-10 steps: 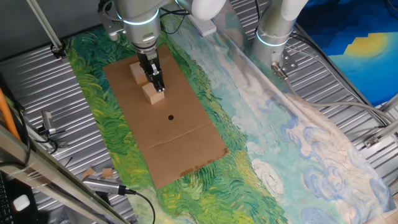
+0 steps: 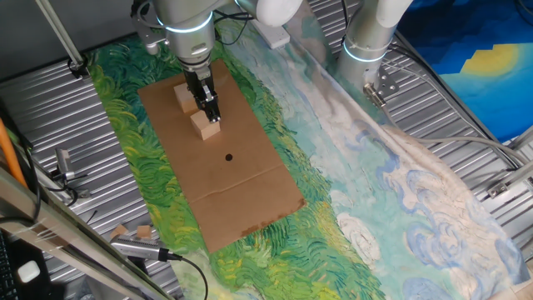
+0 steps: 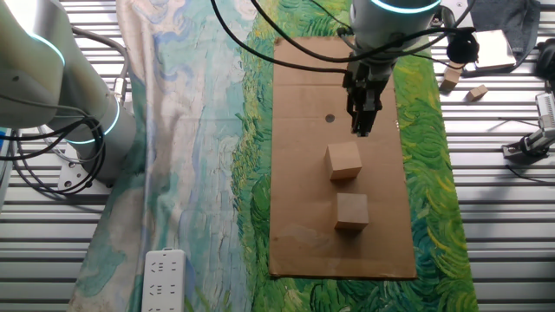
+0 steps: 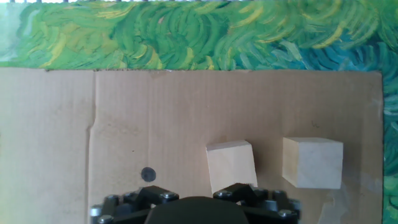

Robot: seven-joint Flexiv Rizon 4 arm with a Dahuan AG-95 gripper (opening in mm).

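Two plain wooden blocks rest on a brown cardboard sheet (image 2: 241, 196), separated by a small gap. In the wrist view, the nearer block (image 4: 231, 167) sits just beyond the fingers, slightly tilted, its lower end partly hidden. The other block (image 4: 314, 163) lies to its right. Exterior view 2 shows the first block (image 3: 344, 161) near the board's middle and the second block (image 3: 352, 211) closer to the viewer. My gripper (image 3: 361, 130) points down above the board, apart from both blocks. Its fingers (image 4: 239, 191) stand apart, open, with nothing seen between them.
A black round spot (image 4: 148, 174) marks the cardboard. Bare board stretches beyond the spot. Small wood pieces (image 2: 143, 232) lie off the cloth. My arm's base (image 2: 365, 58) and a white power strip (image 3: 164, 282) stand to the side.
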